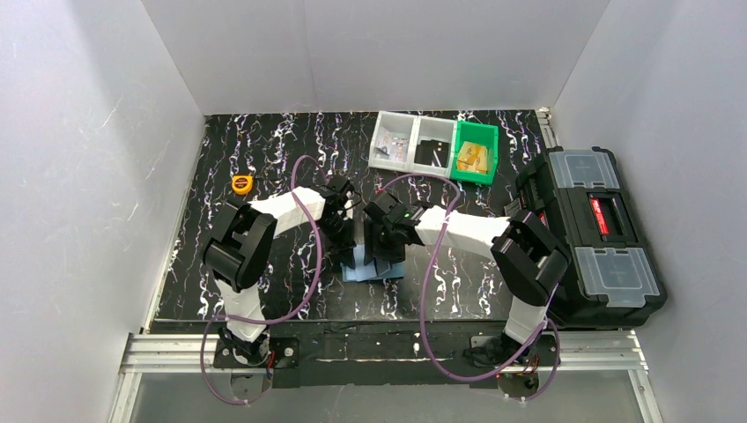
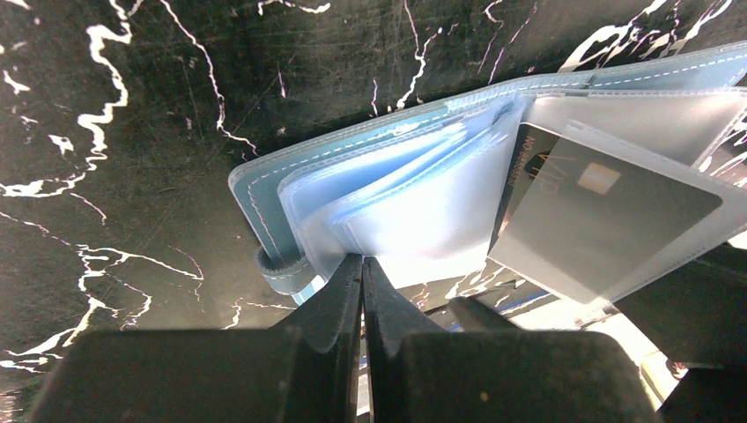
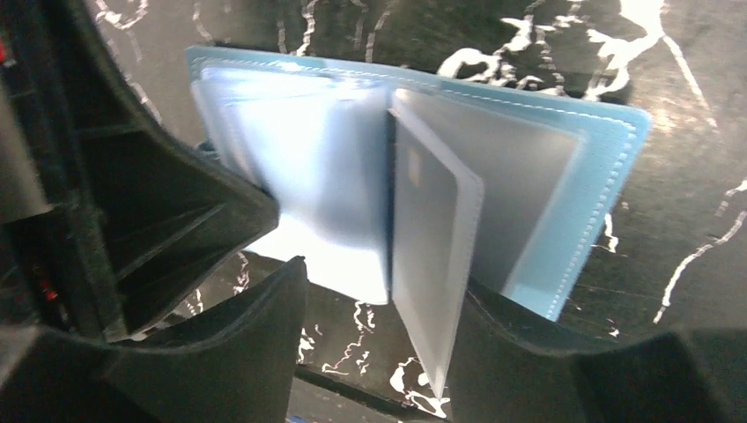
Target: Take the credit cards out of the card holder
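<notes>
The light-blue card holder (image 1: 374,275) lies spread open on the black marbled table under both grippers. In the left wrist view a dark card marked VIP (image 2: 608,207) sits inside a frosted sleeve raised at an angle. My left gripper is shut, its fingertips at the edge of the clear sleeves (image 2: 423,203) on the holder's left half; whether a sleeve is pinched there I cannot tell. My right gripper stands part open, with a raised frosted sleeve (image 3: 432,238) upright between its fingers, closer to the right one.
White bins (image 1: 390,165) and a green bin (image 1: 477,181) with a yellowish item stand at the back. A black toolbox (image 1: 608,308) occupies the right side. An orange tape measure (image 1: 242,184) lies at the left. Both grippers are close together over the holder.
</notes>
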